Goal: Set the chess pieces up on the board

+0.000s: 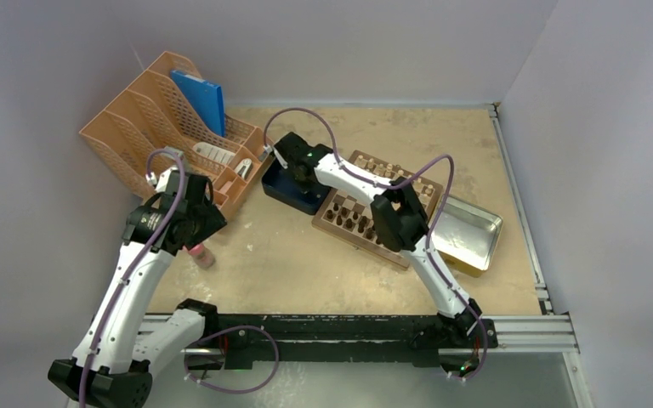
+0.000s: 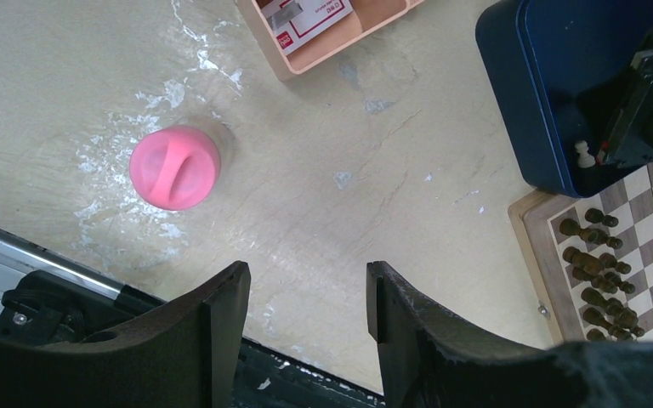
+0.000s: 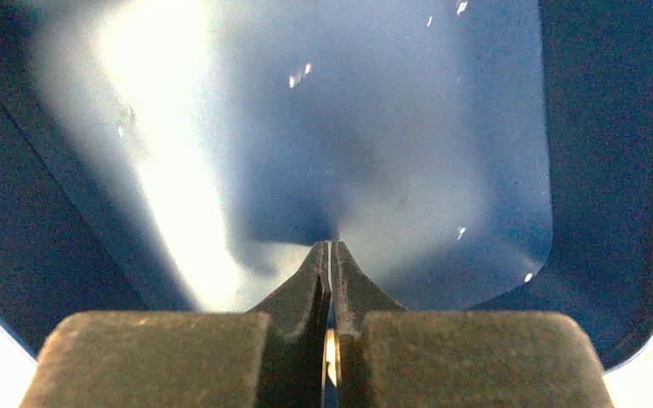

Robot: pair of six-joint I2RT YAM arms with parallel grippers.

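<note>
In the left wrist view a white chess piece (image 2: 584,154) lies inside the blue box (image 2: 508,93), beside the dark right gripper and outside its fingers. My right gripper is shut over the box floor, its tips together and nothing gripped at them; a sliver of something pale shows behind the fingers. The chessboard (image 1: 348,233) carries dark pieces (image 1: 349,223) along its near side and white pieces (image 1: 371,165) along its far side, partly covered by the right arm. Off to the left, my left gripper stands open and empty.
A pink-lidded container (image 2: 174,167) stands beneath the left arm. The peach organizer (image 1: 139,106) fills the back left, next to the box. A metal tin (image 1: 468,234) sits right of the board. Bare table lies in the front middle.
</note>
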